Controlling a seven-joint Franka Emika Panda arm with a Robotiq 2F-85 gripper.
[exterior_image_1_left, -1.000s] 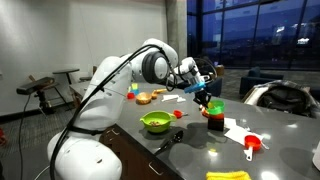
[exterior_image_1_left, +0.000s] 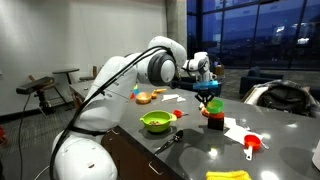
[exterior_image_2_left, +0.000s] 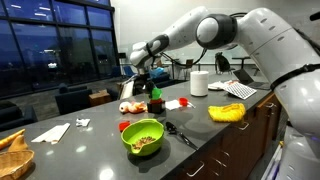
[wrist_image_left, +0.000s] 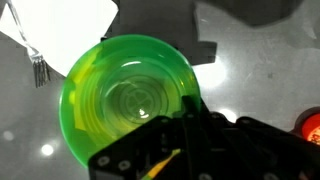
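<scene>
A green cup or bowl (wrist_image_left: 130, 95) fills much of the wrist view, its open mouth facing the camera. My gripper reaches over its right rim and is shut on that rim; the fingertips are dark and partly lost against the fingers. In exterior view 1 the green cup (exterior_image_1_left: 214, 105) shows just above a dark and red block-like thing (exterior_image_1_left: 216, 121). From the other side, the cup (exterior_image_2_left: 155, 93) appears over the same dark thing (exterior_image_2_left: 156, 106). Whether the cup touches it I cannot tell.
A lime-green bowl (exterior_image_1_left: 157, 121) with food stands nearer the arm, with a black utensil (exterior_image_2_left: 181, 134) beside it. Red ware (exterior_image_1_left: 252, 142) and a yellow cloth (exterior_image_1_left: 228, 175) lie to the right. A fork (wrist_image_left: 38, 64) rests on a white napkin (wrist_image_left: 66, 22).
The end of my arm has shifted slightly around the green cup in exterior view 1. The bowls and other tableware on the table look unmoved.
</scene>
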